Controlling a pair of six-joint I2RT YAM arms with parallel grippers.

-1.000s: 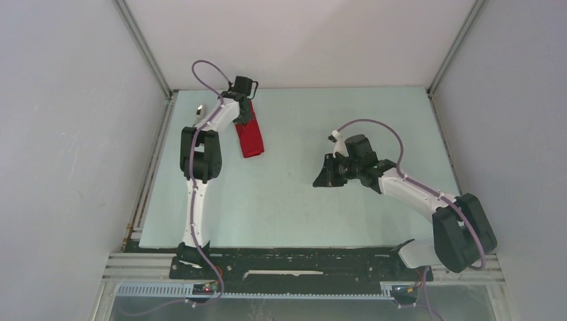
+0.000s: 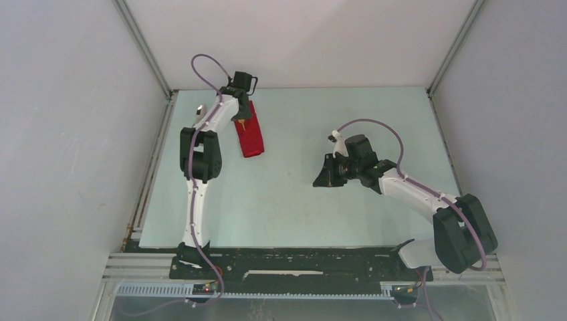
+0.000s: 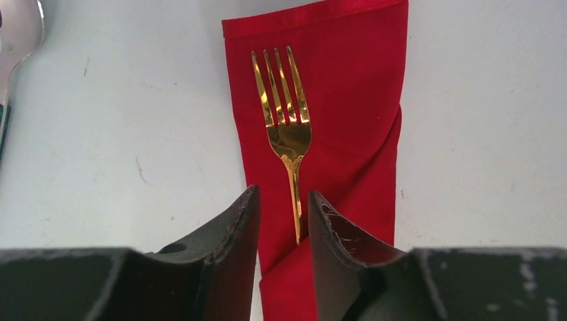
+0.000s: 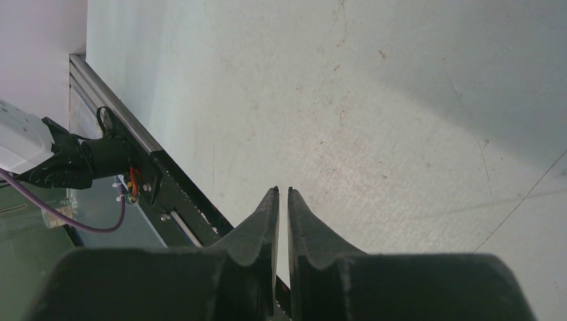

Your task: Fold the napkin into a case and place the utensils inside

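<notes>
A narrow folded red napkin (image 2: 250, 142) lies on the table at the back left. Its far edge is turned over, and a diagonal fold crosses its nearer part. On top of it rests a gold fork (image 3: 291, 142), tines toward that far edge. My left gripper is open above the fork's handle, holding nothing. Left of the napkin is the silver head of a spoon (image 3: 19, 32), cut off by the frame; its handle looks dark green. My right gripper is open by a narrow gap over bare table, empty.
The middle and right of the table (image 2: 301, 207) are clear apart from the right arm (image 2: 414, 194). The left arm (image 2: 200, 154) reaches along the table's left side, between the spoon and the napkin's far end.
My left gripper has risen slightly.
</notes>
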